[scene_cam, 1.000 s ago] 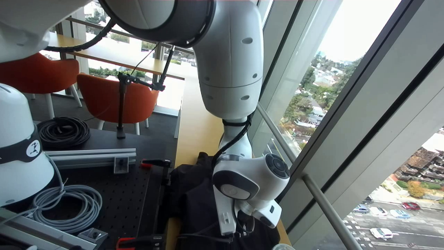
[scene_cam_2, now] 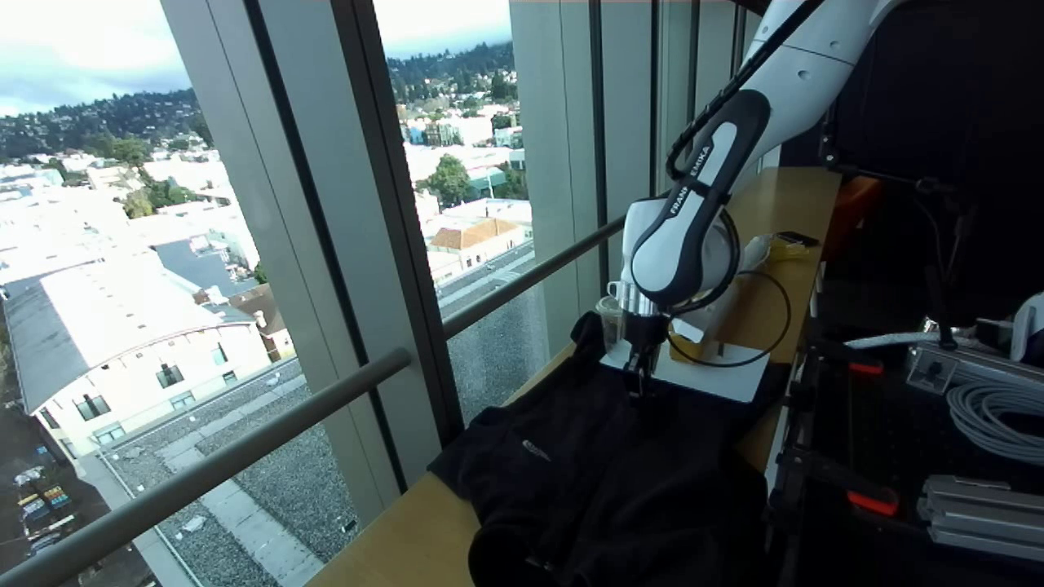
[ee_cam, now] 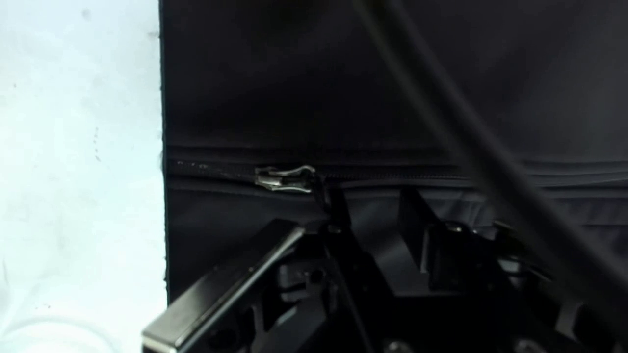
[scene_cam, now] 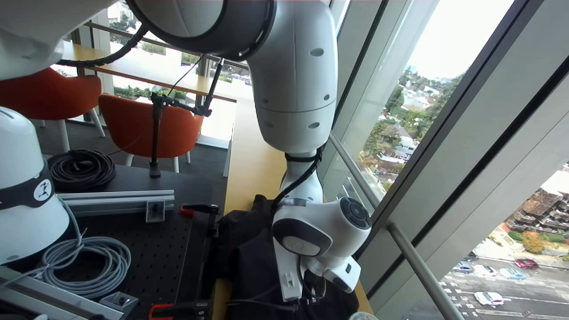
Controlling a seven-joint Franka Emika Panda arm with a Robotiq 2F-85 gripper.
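Observation:
A black jacket [scene_cam_2: 626, 479] lies spread over the wooden ledge beside the window. Its zipper runs across the wrist view, with a metal slider [ee_cam: 285, 179] left of centre. A dark pull hangs from the slider's right end and reaches the left fingertip [ee_cam: 338, 211]; whether they touch, I cannot tell. My gripper is low over the cloth, open, its two fingertips apart and just below the zipper line. Dark cloth shows in the gap, with nothing gripped there. From the second exterior view, the gripper [scene_cam_2: 641, 377] points down at the jacket's far end.
A white board [scene_cam_2: 732, 380] lies by the jacket's far end, with a clear cup [scene_cam_2: 611, 321] near the window side. A cable loop [scene_cam_2: 785, 308] hangs from the wrist. The window rail [scene_cam_2: 528, 279] runs alongside, and clamps [scene_cam_2: 871, 500] line the ledge's other edge.

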